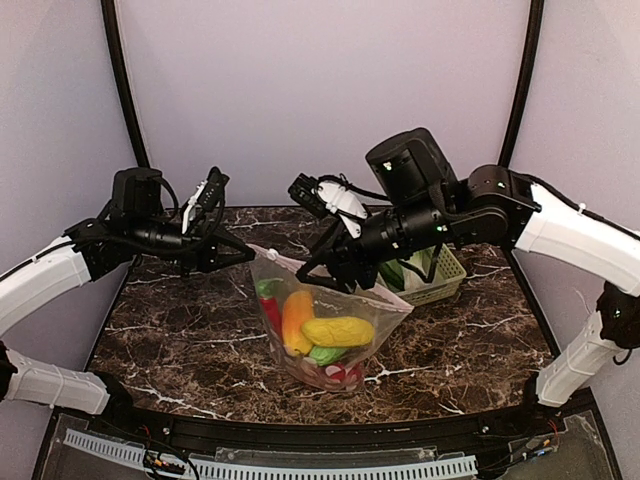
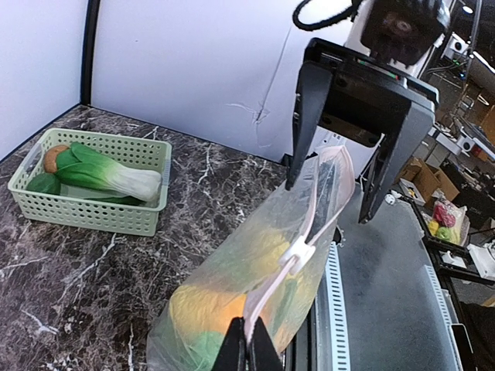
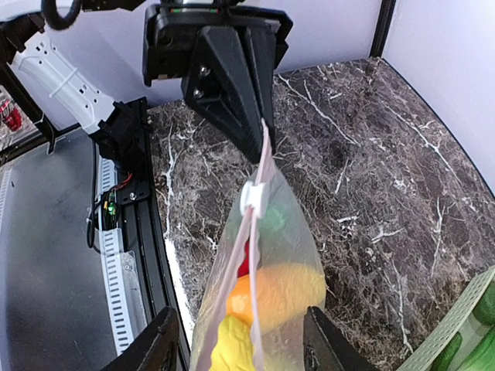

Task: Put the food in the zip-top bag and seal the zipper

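Observation:
The clear zip bag (image 1: pixel 330 350) holds yellow, orange, red and green food and hangs by its top edge from my left gripper (image 1: pixel 250 255), shut on that edge at the bag's left corner. In the right wrist view the pink zipper track runs down from the left gripper through a white slider (image 3: pixel 254 199), with the two strips apart below it. My right gripper (image 1: pixel 325 275) is over the bag's middle; in the right wrist view its fingers stand open either side of the track, below the slider.
A pale green basket with leek and other vegetables sits behind the bag at the right. The marble counter (image 1: pixel 460 370) is clear at the front right and left.

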